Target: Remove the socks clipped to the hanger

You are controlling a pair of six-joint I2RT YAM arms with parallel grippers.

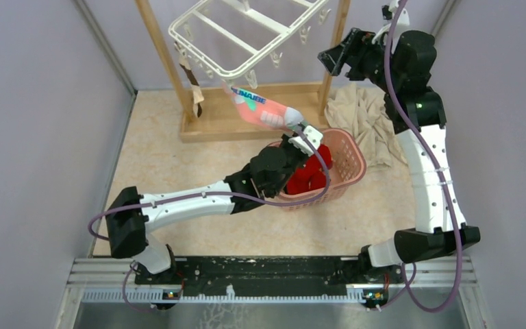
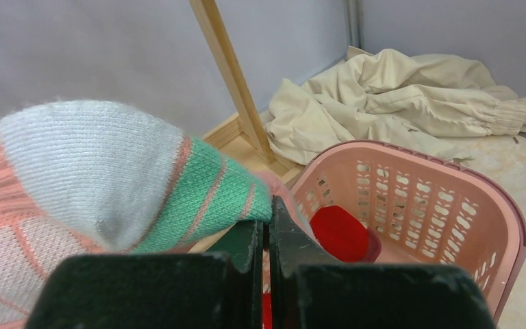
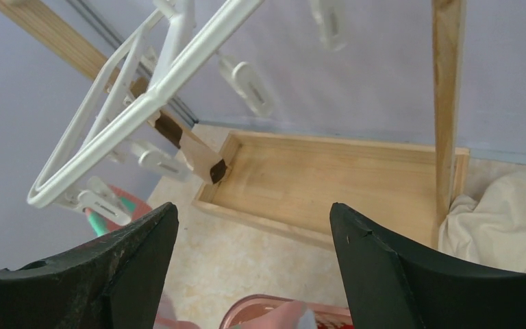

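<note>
A pink, white and green sock (image 1: 264, 113) stretches from the white hanger (image 1: 226, 72) down to my left gripper (image 1: 300, 133). In the left wrist view that gripper's fingers are shut on the sock (image 2: 109, 171), which bunches over their tips. At the hanger end, the sock appears to be at a clip, partly hidden in the right wrist view. My right gripper (image 1: 335, 62) stands open beside the hanger's right side, with nothing between its fingers.
The pink basket (image 1: 349, 164) below holds red items (image 1: 301, 178). A wooden stand (image 1: 209, 137) carries the hanger, with a dark and beige item (image 1: 193, 92) at its left post. Beige cloth (image 1: 370, 123) lies at the back right.
</note>
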